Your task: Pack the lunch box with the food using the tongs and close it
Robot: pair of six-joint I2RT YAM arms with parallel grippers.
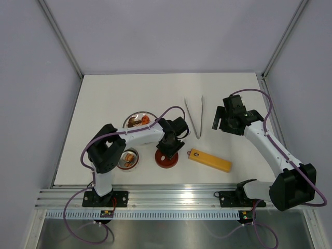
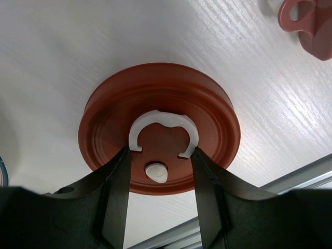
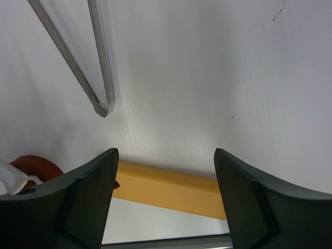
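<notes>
In the left wrist view the red-brown lid lies on the table with a white horseshoe handle. My left gripper is over it, its fingertips at the handle's two ends, part open; whether it grips is unclear. A plate with food and a smaller round metal container sit left of the lid, partly under the arm. My right gripper hangs open, empty, above the table.
A yellow case lies right of the lid, metal tongs behind it. The back and left of the white table are clear.
</notes>
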